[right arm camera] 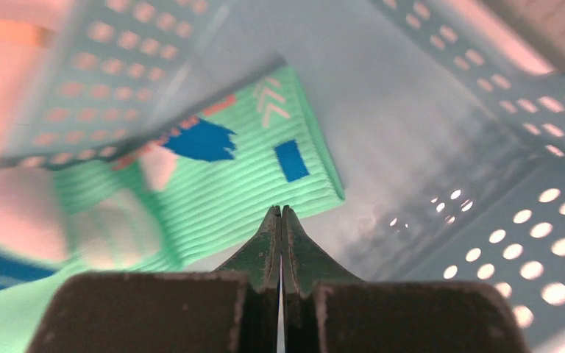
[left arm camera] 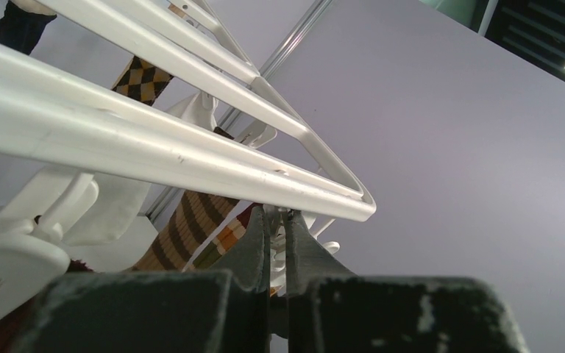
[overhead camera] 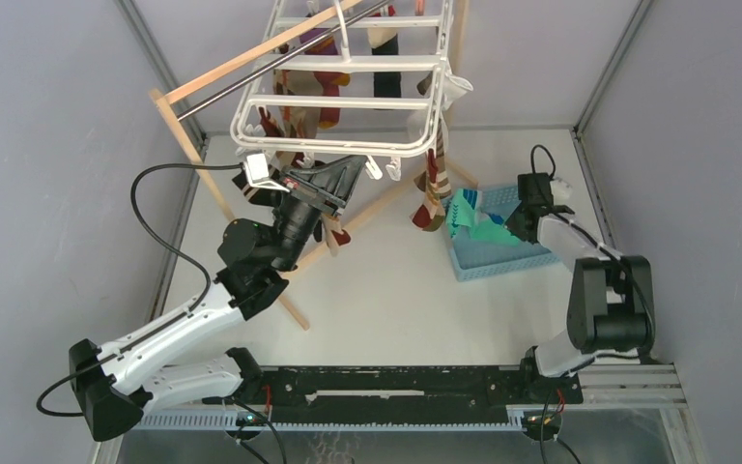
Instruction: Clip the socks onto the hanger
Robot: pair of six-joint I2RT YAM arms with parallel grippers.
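Observation:
White clip hanger point(overhead camera: 346, 102) hangs from the rack with several socks below it, among them a striped sock point(overhead camera: 433, 184). My left gripper point(overhead camera: 348, 179) is at the hanger's near rail, its fingers closed on a part under the rail that is mostly hidden by them. In the right wrist view my right gripper is shut, empty, over the blue basket point(right arm camera: 485, 162). A green sock point(right arm camera: 243, 154) and other green socks lie in it.
The wooden rack point(overhead camera: 193, 77) with a metal bar carries the hanger. The white table point(overhead camera: 396, 300) is clear before the basket; walls stand at both sides.

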